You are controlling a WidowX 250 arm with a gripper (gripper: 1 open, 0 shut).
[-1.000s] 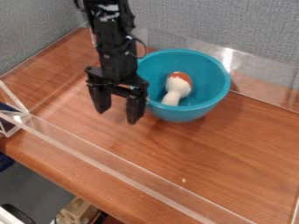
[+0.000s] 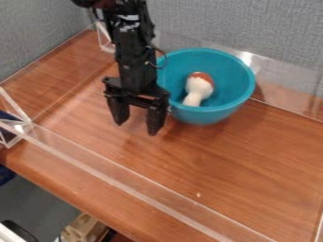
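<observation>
My black gripper (image 2: 138, 115) hangs low over the wooden table at the left side of a teal bowl (image 2: 214, 110). Its two fingers are spread open, with nothing visible between them. Inside the bowl lies a white toy mushroom (image 2: 195, 93) with an orange-red cap at its upper end.
Clear low walls edge the wooden table (image 2: 214, 175), with grey padded panels behind. The table's middle and right front are bare. Beyond the front left edge are cardboard and dark items below.
My gripper has shifted slightly, a little to the right and down overall. The bowl and mushroom have shifted a little to the right and back.
</observation>
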